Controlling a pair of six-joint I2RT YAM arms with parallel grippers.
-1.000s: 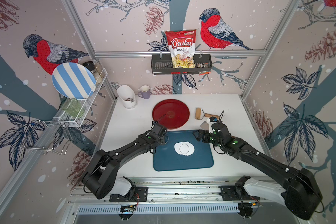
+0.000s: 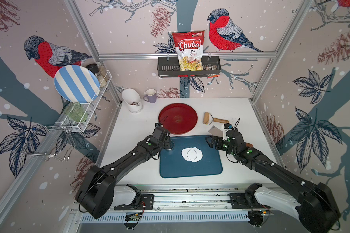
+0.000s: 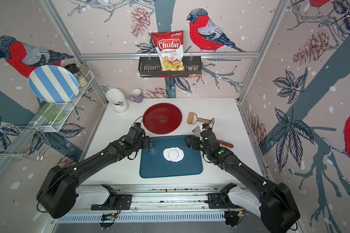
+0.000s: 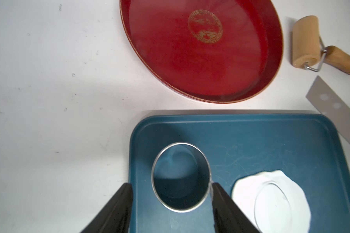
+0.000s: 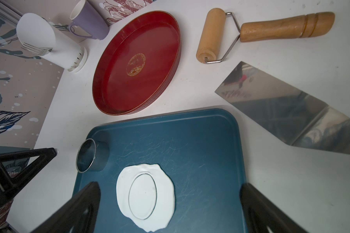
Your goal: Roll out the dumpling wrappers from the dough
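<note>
White dough (image 3: 166,154), flattened with a ragged edge and a circle pressed into its middle, lies on the blue tray (image 2: 190,170). A metal ring cutter (image 5: 98,156) stands in the tray's far left corner. Above it is my left gripper, open, with the ring showing below and between its fingers but not gripped. My right gripper is open and empty over the tray's right side. The wooden roller (image 5: 213,35) rests behind on the table. A metal scraper (image 5: 268,103) lies just right of the tray.
A round red tray (image 4: 237,73) stands behind the blue one. Further back left are a white utensil holder (image 2: 133,100) and a purple mug (image 2: 150,95). The table to the left is bare.
The left arm has drawn back a little to the left, its gripper now slightly left of where it was. My right gripper has shifted slightly right. Dough and ring have not moved.
</note>
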